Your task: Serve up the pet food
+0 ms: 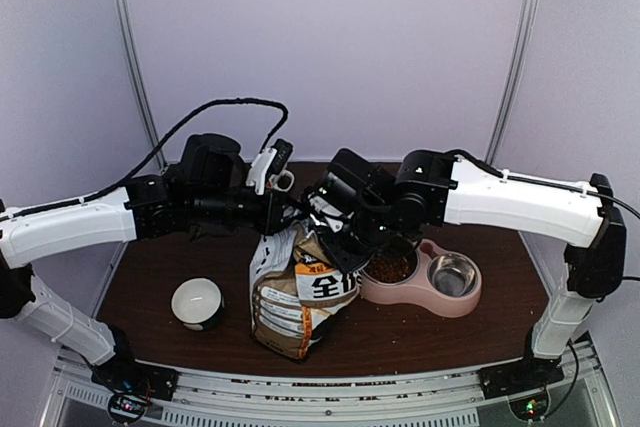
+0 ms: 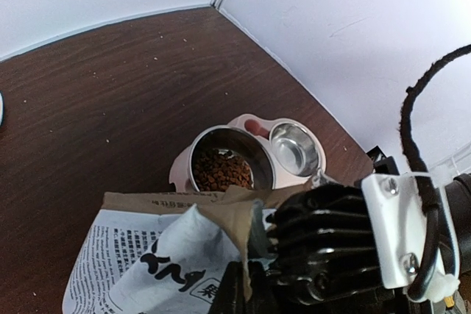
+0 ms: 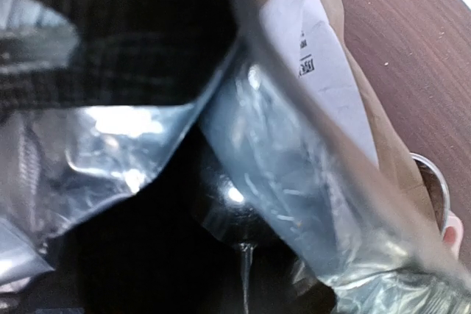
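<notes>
The paper food bag (image 1: 298, 302) stands mid-table, with my left gripper (image 1: 285, 209) at its top edge; in the left wrist view the bag's rim (image 2: 162, 248) runs into that gripper, which is shut. My right gripper (image 1: 340, 242) is at the bag's mouth; the right wrist view looks into the foil lining (image 3: 272, 159), and what its fingers hold is hidden. The pink double feeder (image 1: 415, 299) sits right of the bag, with brown kibble (image 2: 221, 173) in one steel bowl and the other steel bowl (image 1: 451, 275) showing no food.
A white bowl (image 1: 197, 302) stands at the left front. Free tabletop (image 2: 103, 93) lies around the feeder and bag, bounded by white walls.
</notes>
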